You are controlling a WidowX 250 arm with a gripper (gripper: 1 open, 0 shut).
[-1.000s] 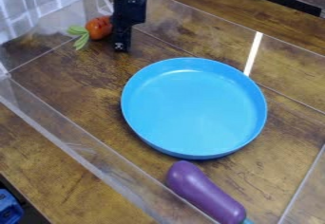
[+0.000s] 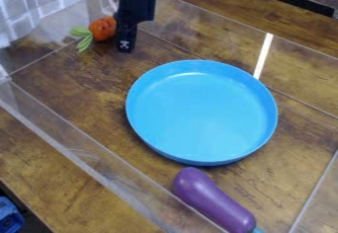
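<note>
My black gripper [image 2: 126,43] reaches down at the upper left, its tip low over the wooden surface and shut, with nothing visible between its fingers. Just left of it lies an orange toy vegetable [image 2: 102,29] with green leaves, close against or beside the gripper; whether they touch I cannot tell. A large blue plate [image 2: 201,113] fills the centre right. A purple eggplant toy [image 2: 211,199] lies at the bottom, below the plate.
Clear plastic walls [image 2: 79,154] edge the area along the left and front. A blue object [image 2: 8,215] shows at the lower left corner. The wood left of the plate and at the upper right is free.
The gripper has shifted very slightly at the upper left; the toys and plate look unmoved.
</note>
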